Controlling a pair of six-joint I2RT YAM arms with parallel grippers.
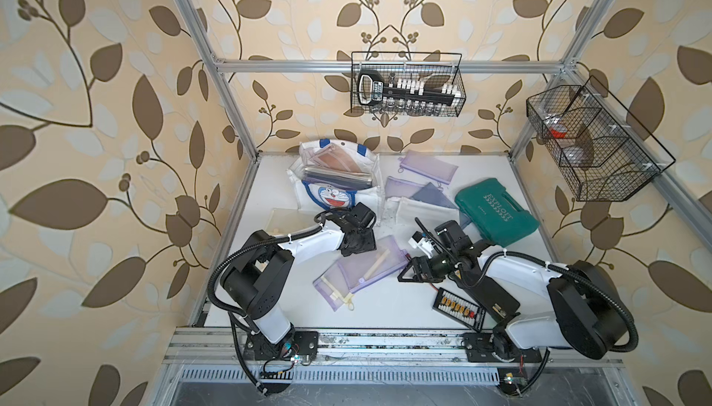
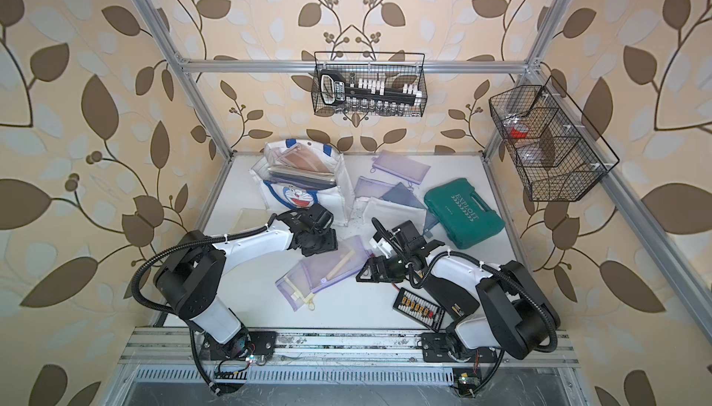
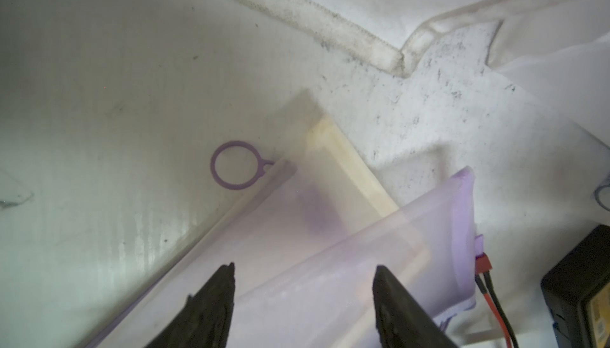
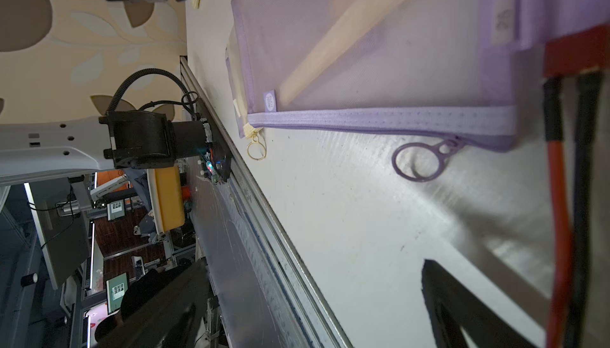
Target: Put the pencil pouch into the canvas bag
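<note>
A white canvas bag [image 1: 332, 197] with a cartoon cat stands at the back left, several pouches inside it. Sheer lilac and cream pencil pouches [image 1: 354, 276] lie overlapping at the front middle. My left gripper is open above them, just in front of the bag; the lilac fabric shows beneath its fingers. Low at the pouches' right end is my right gripper, open, with bare table between its fingers and a zipper ring [image 4: 413, 175] beside it.
More lilac pouches [image 1: 426, 165] lie at the back, a green case [image 1: 495, 209] at the right. A black board [image 1: 457, 307] with a red-and-black cable lies in front of my right arm. Wire baskets [image 1: 593, 161] hang on the frame above.
</note>
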